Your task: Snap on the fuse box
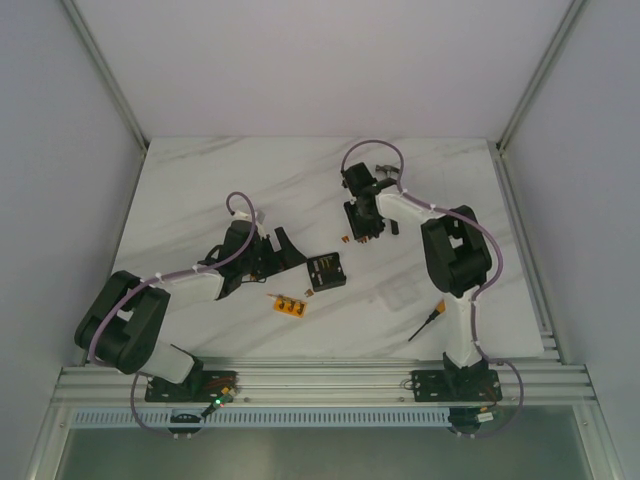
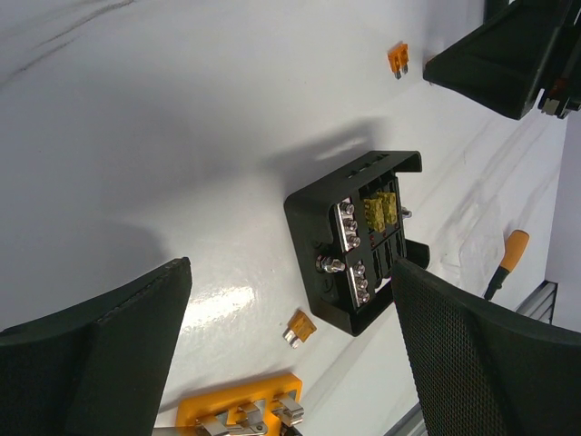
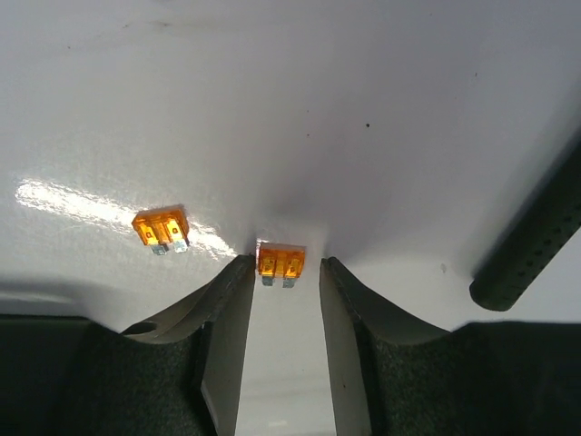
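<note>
The black fuse box (image 1: 326, 270) lies near the table's middle; in the left wrist view it (image 2: 322, 227) shows metal terminals and yellow fuses. An orange fuse (image 3: 280, 262) sits between the fingertips of my right gripper, which is part open and lowered close to the table; contact is unclear. A second orange fuse (image 3: 160, 227) lies to its left. My left gripper (image 1: 280, 250) is open, left of and above the fuse box.
An orange block with terminals (image 1: 289, 305), a screwdriver (image 1: 434, 318) and a clear tray (image 1: 400, 294) lie in front. A black bar (image 3: 526, 236) lies right of the right gripper. The back left is clear.
</note>
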